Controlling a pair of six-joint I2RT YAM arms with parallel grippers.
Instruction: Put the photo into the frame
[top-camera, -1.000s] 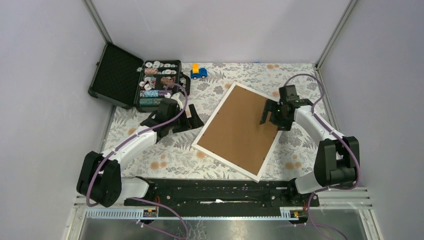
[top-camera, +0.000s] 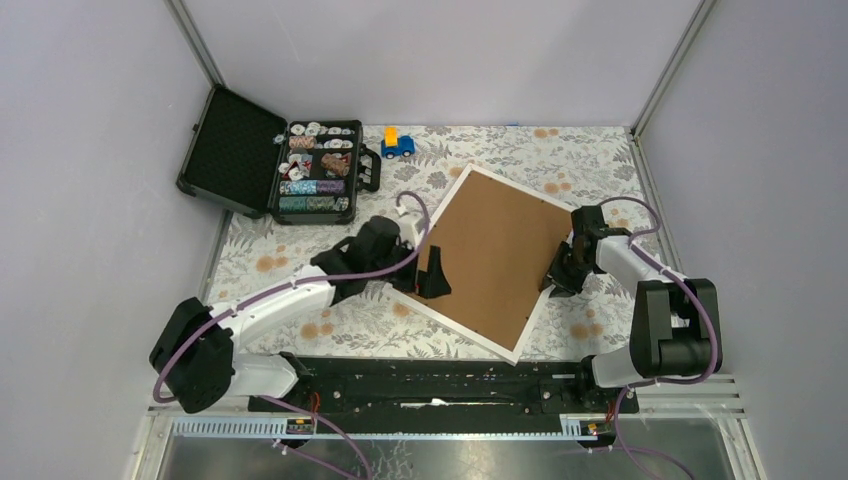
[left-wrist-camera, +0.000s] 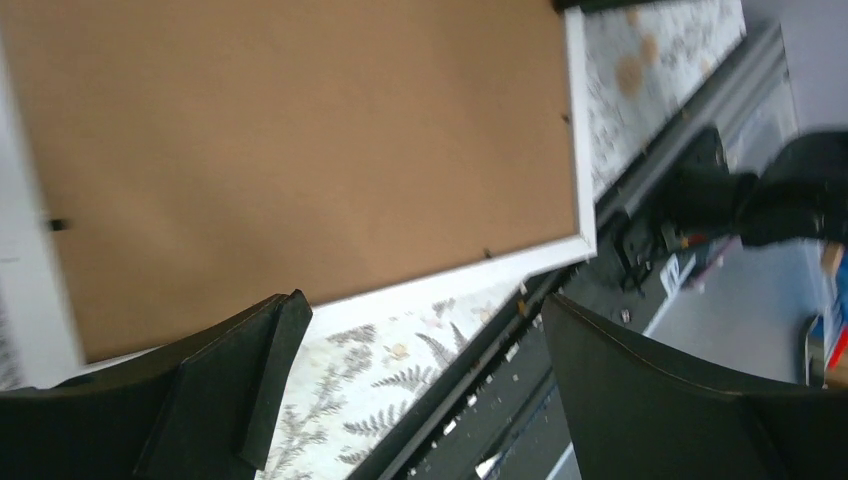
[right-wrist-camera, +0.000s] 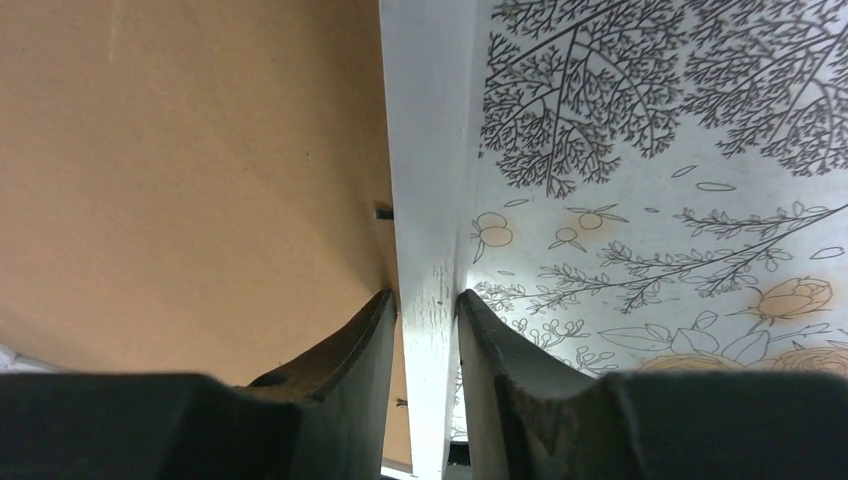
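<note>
A large white frame (top-camera: 467, 326) lies slanted on the table, its inside filled by a plain brown board (top-camera: 490, 260). Small dark tabs (right-wrist-camera: 384, 213) show along the inner edge of the rim. No photo can be made out in any view. Over the frame's left part, my left gripper (top-camera: 432, 277) hovers with its fingers wide apart and nothing between them. At the frame's right side, my right gripper straddles the white rim (right-wrist-camera: 432, 150). One finger (right-wrist-camera: 372, 345) is on the board side, the other over the tablecloth, both close against the rim.
An open black case (top-camera: 360, 185) with rolls and small items stands at the back left. Beside it is a blue and yellow toy car (top-camera: 397, 146). The patterned tablecloth (top-camera: 610, 160) is clear at the back right.
My left gripper has moved right, from beside the frame to above its left part. The right gripper has come down and toward the front onto the right rim, its fingers closing around it.
</note>
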